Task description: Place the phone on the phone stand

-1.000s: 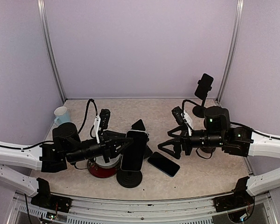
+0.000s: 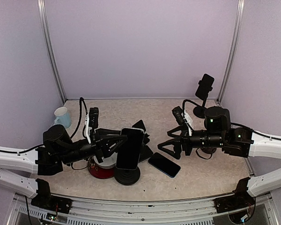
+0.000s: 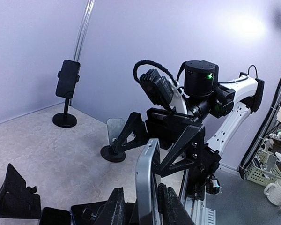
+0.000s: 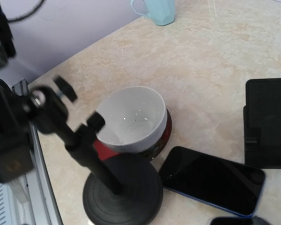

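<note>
A black phone (image 2: 130,149) stands upright in my left gripper (image 2: 115,140), which is shut on it; the left wrist view shows its silver edge (image 3: 145,180) between the fingertips. In the top view it hangs over a round black stand base (image 2: 127,177), also seen in the right wrist view (image 4: 122,197) with its post and clamp knobs. Whether the phone rests on the stand cannot be told. My right gripper (image 2: 171,140) is open and empty, right of the phone. Another phone (image 2: 164,164) lies flat on the table between them.
A white bowl (image 4: 131,119) on a red item sits behind the stand. A folded black holder (image 3: 14,197) is nearby. A light blue mug (image 2: 62,116) is at the back left, another phone on a stand (image 2: 204,86) at the back right.
My left gripper has risen slightly and shifted left with the phone, and the stand base beneath has shifted a little too. The right arm is still.
</note>
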